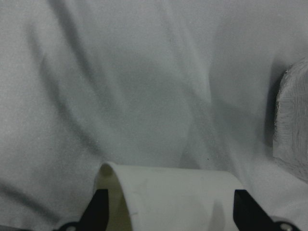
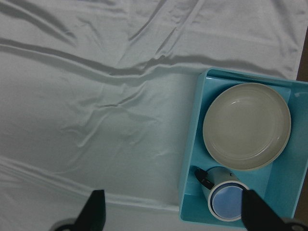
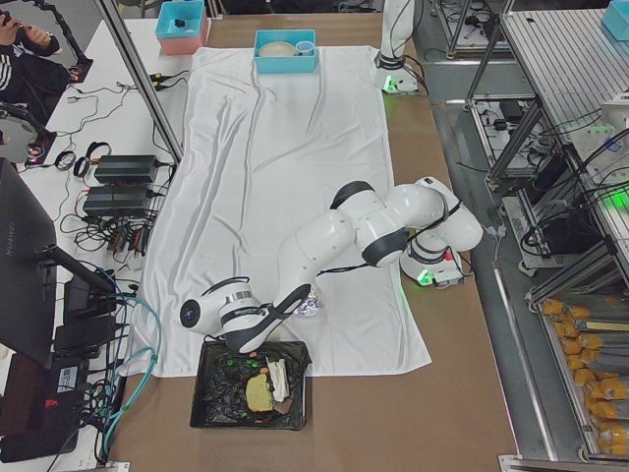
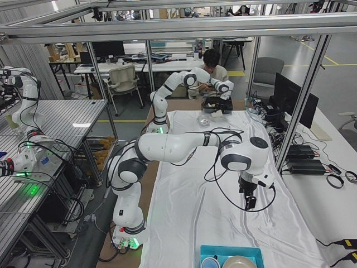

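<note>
My left gripper has its fingers apart around a white paper cup. A crinkled silvery object (image 1: pixel 293 118) lies at the right of the left wrist view, also beside the arm in the camera left view (image 3: pixel 307 305). My right gripper is open above the cloth, with a blue bin (image 2: pixel 190 154) in its view holding a beige plate (image 2: pixel 247 125) and a mug (image 2: pixel 226 197).
A black tray (image 3: pixel 206 393) with a yellow item and pale items sits at the near edge of the white cloth (image 3: pixel 275 147). The cloth's middle is clear. Cables and monitors line the side table. A person sits behind the black tray in the camera right view.
</note>
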